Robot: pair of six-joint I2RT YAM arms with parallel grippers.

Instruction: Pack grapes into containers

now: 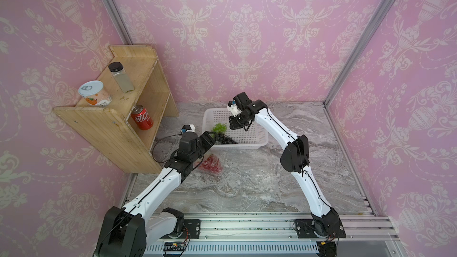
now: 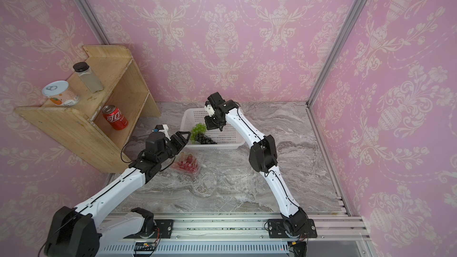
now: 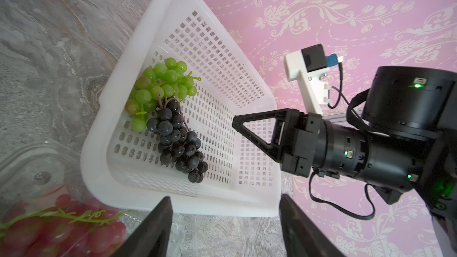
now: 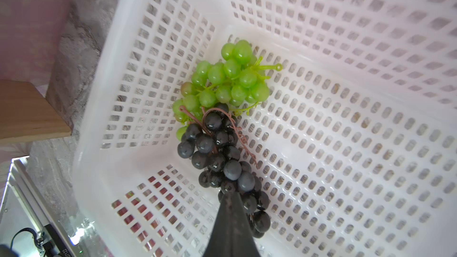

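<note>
A white perforated basket (image 3: 119, 180) holds green grapes (image 3: 157, 83) and black grapes (image 3: 178, 147), lying together at its left side. In the left wrist view, red grapes (image 3: 57, 228) lie in a clear plastic container beside the basket's near left corner. My left gripper is open over that corner, nothing between its fingers. My right gripper is shut above the basket, nothing showing between its fingers; the black grapes are beneath it.
A wooden shelf unit (image 1: 90, 133) stands on the left with a cola can (image 1: 141, 118), a tin (image 1: 95, 95) and a jar (image 1: 121, 78). The marble table (image 1: 309, 166) is clear to the right and front.
</note>
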